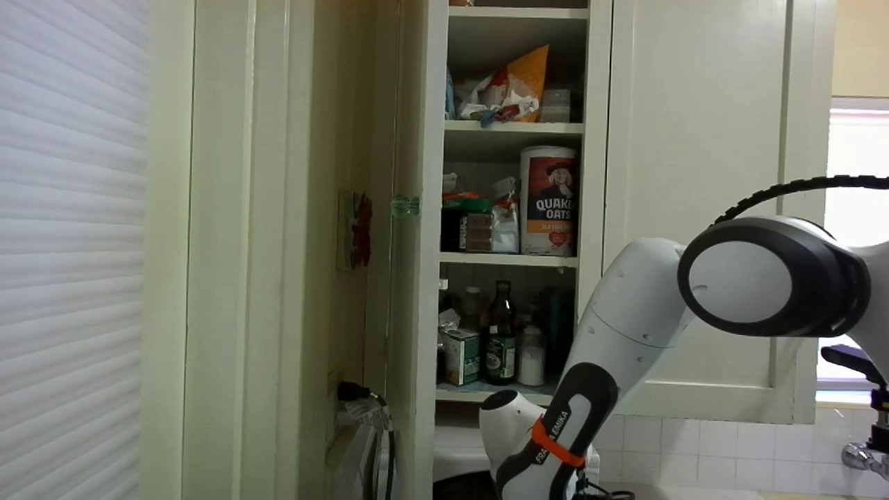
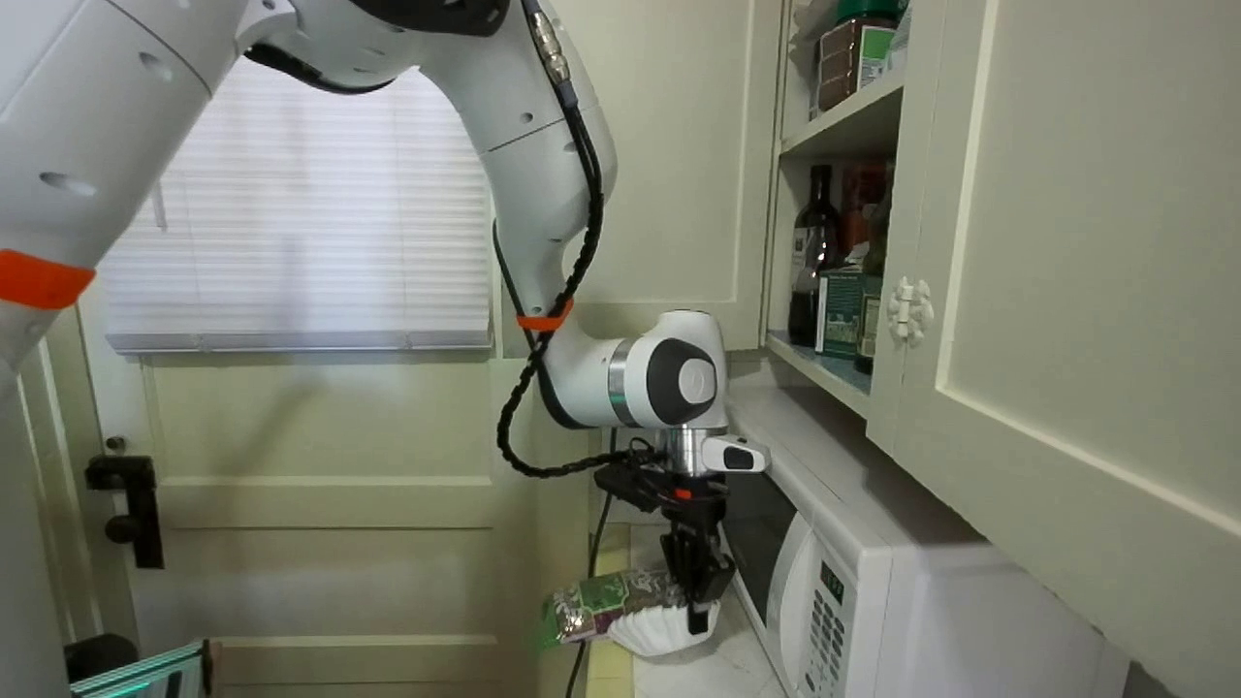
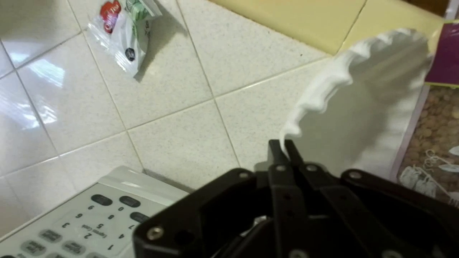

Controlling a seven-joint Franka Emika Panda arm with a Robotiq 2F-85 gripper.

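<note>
In the wrist view, my gripper is shut, and the thin fluted rim of a white paper filter [image 3: 365, 111] runs in between its fingertips. The filter looks tilted, its open side turned toward the lentil bag [image 3: 439, 137] at the right edge. From exterior view 2, the gripper [image 2: 698, 617] points down at the right end of the white filter [image 2: 652, 632], with the green and brown bag [image 2: 605, 599] right behind. Whether the filter touches the counter is hard to tell. The fingers are out of sight in exterior view 1.
A white microwave [image 2: 832, 582] stands close to the gripper's right. On the tiled counter [image 3: 172, 142] lies a small wrapped packet [image 3: 129, 36]. Above, the cabinet door [image 2: 1070, 268] hangs open beside stocked shelves [image 1: 508, 260]. Bare tiles lie between packet and filter.
</note>
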